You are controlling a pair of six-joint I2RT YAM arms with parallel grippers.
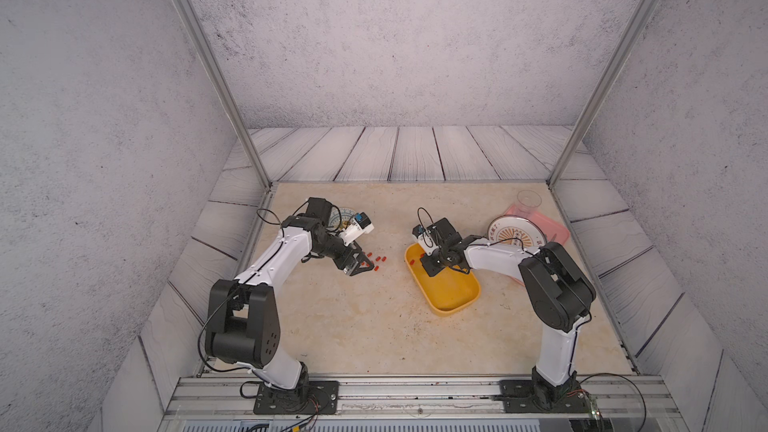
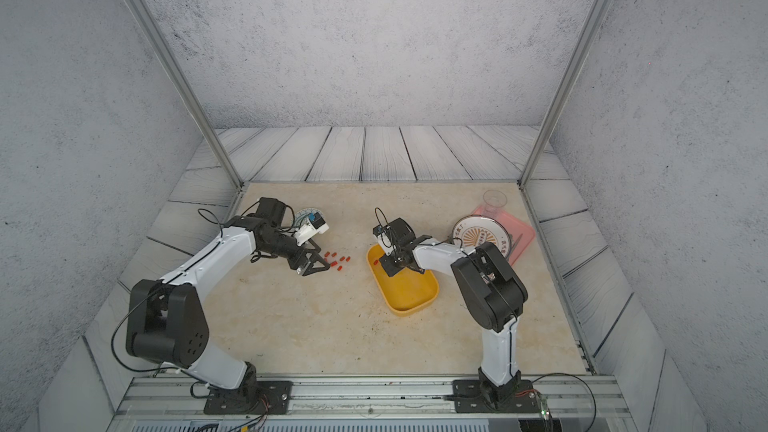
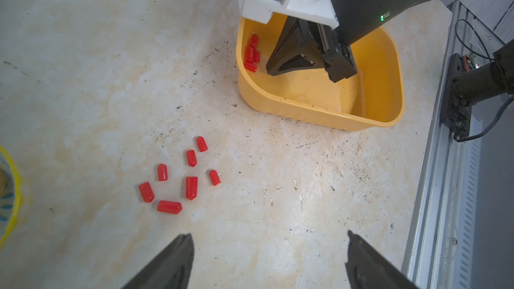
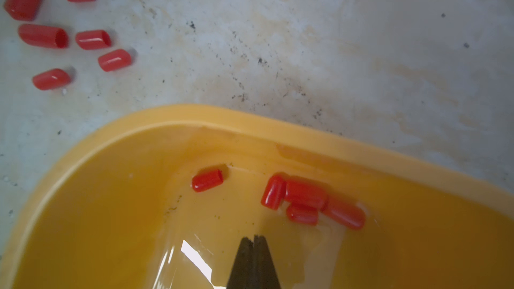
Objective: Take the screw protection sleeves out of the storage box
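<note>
Red sleeves [image 4: 305, 192] lie in the yellow storage box [image 4: 214, 115], several bunched by its wall and one [image 4: 207, 180] apart. My right gripper is shut inside the box, its fingertips together with nothing between them. In the right wrist view the bunch lies just beyond those fingertips, untouched. The left wrist view shows the same bunch [image 3: 251, 53] at the box's left end, beside the right gripper. Several more sleeves [image 3: 191, 187] rest loose on the table. Above the table, my left gripper stands open and empty, its fingers wide apart.
A patterned plate [image 1: 516, 232] and a pink board [image 1: 552, 228] sit at the back right, with a clear glass [image 1: 529, 198] behind. A yellow-rimmed bowl [image 3: 11, 192] is left of the loose sleeves. The front table between the arms is bare.
</note>
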